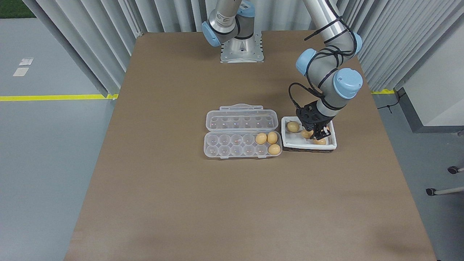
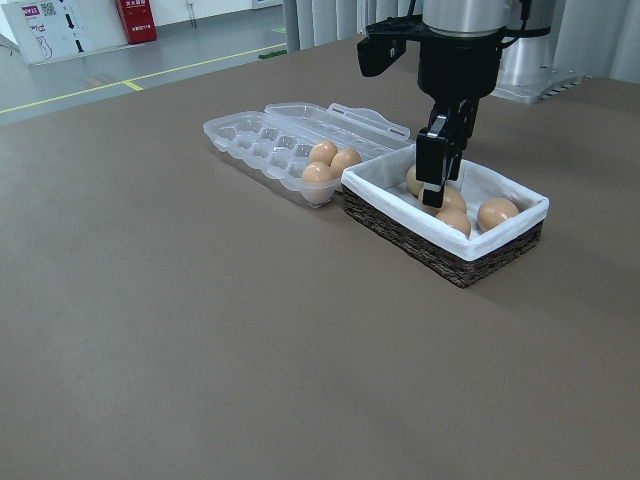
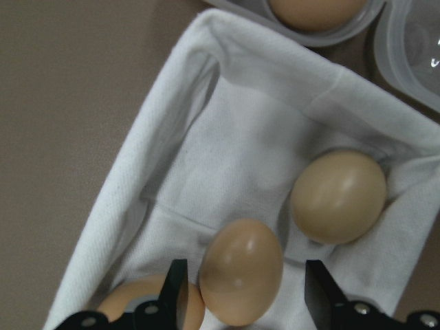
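A white cloth-lined wicker basket [image 1: 290,141] holds several eggs on the brown table, right of a clear open egg carton [image 1: 224,151] with three eggs at its right end. My gripper hangs just over the basket, open, its fingertips on either side of a brown egg [image 3: 239,285] in the wrist view. A paler egg [image 3: 337,192] lies apart from it toward the back of that view, and another egg [image 3: 127,295] is partly hidden by a finger at lower left.
My arm's base [image 1: 241,54] stands at the table's back edge. The front and left of the table [image 1: 187,200] are bare.
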